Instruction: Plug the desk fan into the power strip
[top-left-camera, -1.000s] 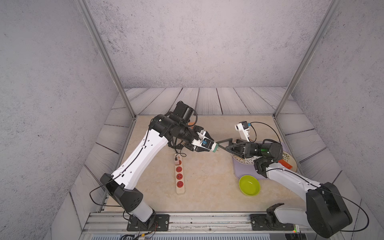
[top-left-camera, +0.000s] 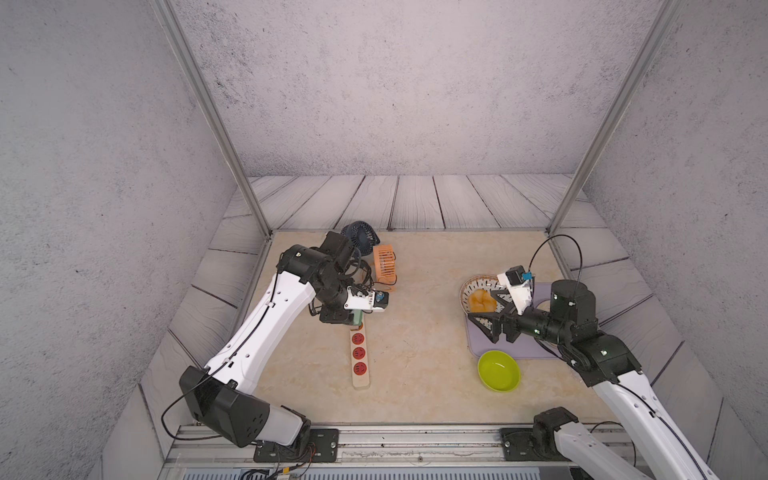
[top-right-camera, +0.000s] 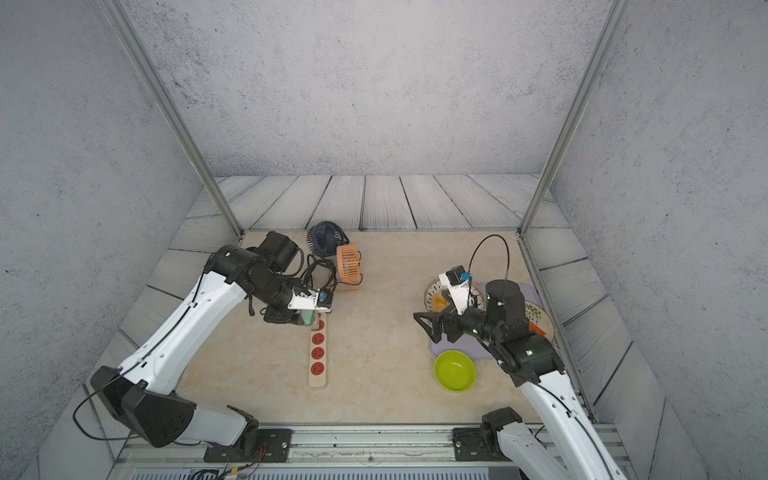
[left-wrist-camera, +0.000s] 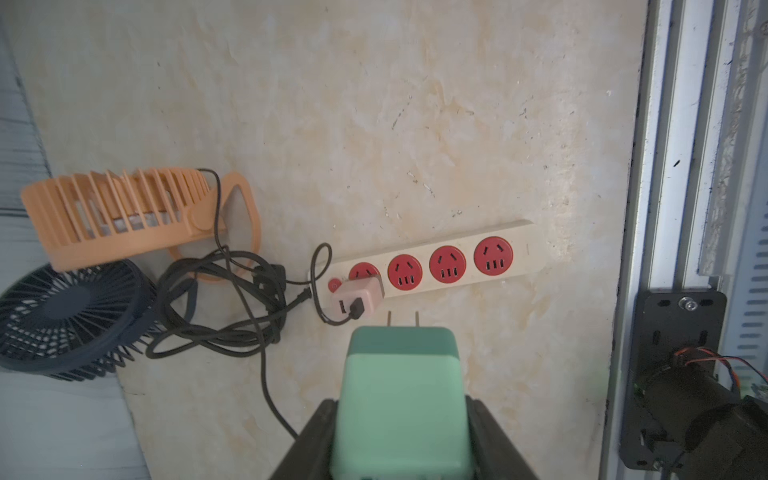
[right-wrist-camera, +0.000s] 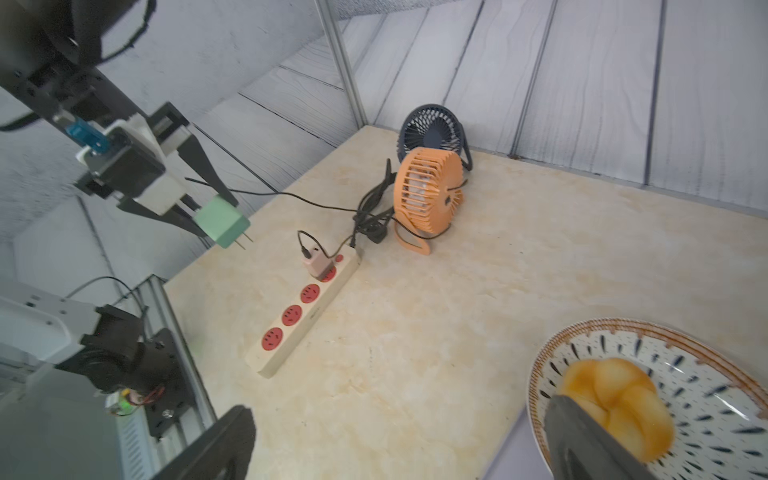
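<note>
My left gripper is shut on a pale green plug (left-wrist-camera: 404, 400), whose two metal prongs point away from the fingers. It hangs in the air above the far end of the cream power strip (left-wrist-camera: 508, 252) with red sockets. A pink plug (left-wrist-camera: 360, 296) with a short black lead sits in the socket at that end; the other sockets show bare. Behind the strip stand an orange fan (right-wrist-camera: 428, 192) and a dark blue fan (right-wrist-camera: 432, 132), with a black cable (left-wrist-camera: 216, 300) coiled beside them. My right gripper (top-left-camera: 481, 317) is open and empty above the right side.
Under my right gripper are a patterned bowl with orange food (right-wrist-camera: 612, 400) and a lilac mat (top-left-camera: 520, 345). A green bowl (top-left-camera: 499, 371) stands at the front right. The table between strip and mat is clear.
My left gripper has carried the green plug from the middle of the table leftward to above the strip. The right gripper was close to that plug; it has drawn back right and tilted down.
</note>
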